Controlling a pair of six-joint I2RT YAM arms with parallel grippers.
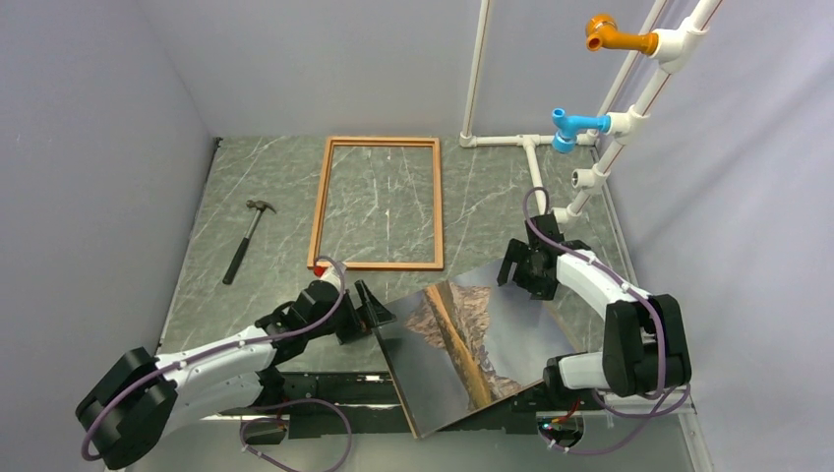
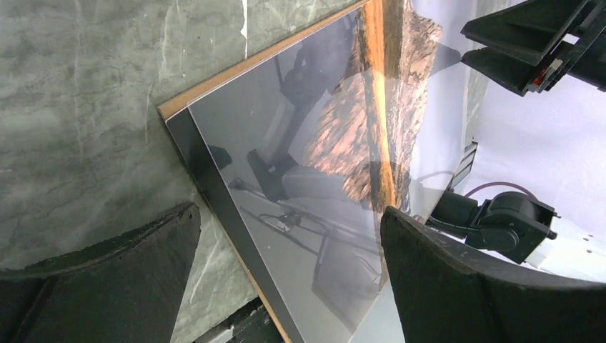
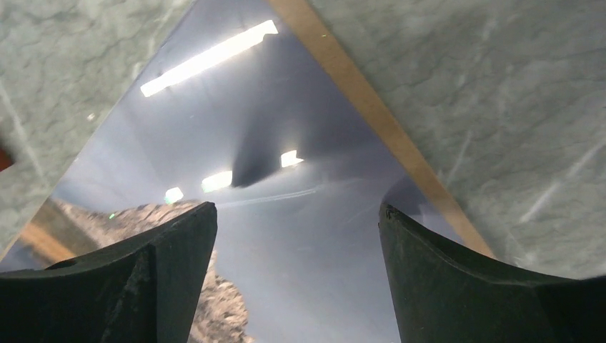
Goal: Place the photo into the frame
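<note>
The photo panel (image 1: 462,344) lies skewed at the front centre, its near corner over the table edge. The empty wooden frame (image 1: 437,202) lies behind it. My left gripper (image 1: 366,313) stands open at the photo's left edge; in the left wrist view its fingertips straddle that edge (image 2: 229,214). My right gripper (image 1: 515,264) is over the photo's back right part, fingers apart; the right wrist view shows the glossy surface (image 3: 300,121) between and beyond them. Whether either gripper touches the photo is unclear.
A hammer (image 1: 243,239) lies on the left of the grey table. White pipes (image 1: 502,143) with orange (image 1: 620,39) and blue (image 1: 580,123) fittings stand at the back and right. Bare table surrounds the hammer and fills the frame's inside.
</note>
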